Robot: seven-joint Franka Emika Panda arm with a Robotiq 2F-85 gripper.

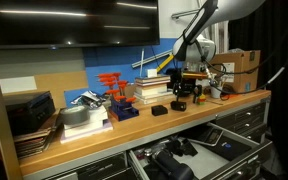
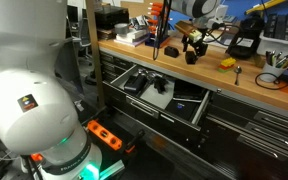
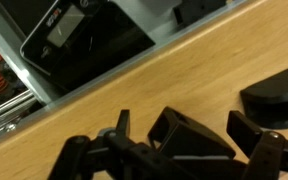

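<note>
In the wrist view my gripper is open, its two dark fingers spread wide apart. A small black block-like object shows in the gap between them; no grip on it is visible. A second black object with a rounded side lies to the right on the wooden counter. From outside, the gripper hangs over the right part of the counter, above one black object. The other black object lies to its left.
Below the counter an open drawer holds several dark items. Books, red racks and a roll of duct tape stand to the left. Cardboard boxes and a yellow item are on the right.
</note>
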